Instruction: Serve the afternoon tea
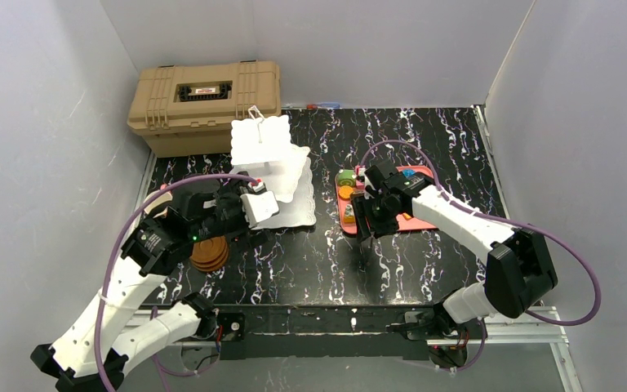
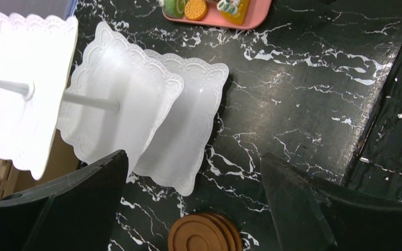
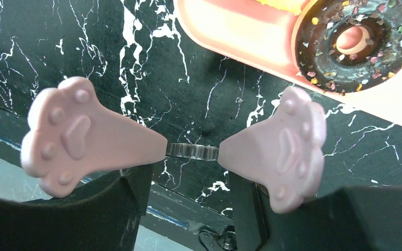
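Note:
A white three-tiered stand [image 1: 290, 212] with scalloped square trays [image 2: 183, 130] occupies the back left. My left gripper is open above the table beside it, empty between its fingers, near stacked brown coasters [image 1: 209, 255] [image 2: 199, 235]. A pink tray [image 1: 412, 225] [image 3: 209, 29] of toy treats sits right of centre, holding a chocolate donut [image 3: 319, 57] with sprinkles. My right gripper is shut on pink paw-tipped tongs [image 3: 99, 141], with a clear ridged piece between the two paws, hanging just off the tray's edge.
A tan toolbox [image 1: 163, 122] stands at the back left. Bare black marble tabletop [image 1: 408, 278] lies in front of the pink tray and between it and the coasters. Grey walls enclose the back and sides.

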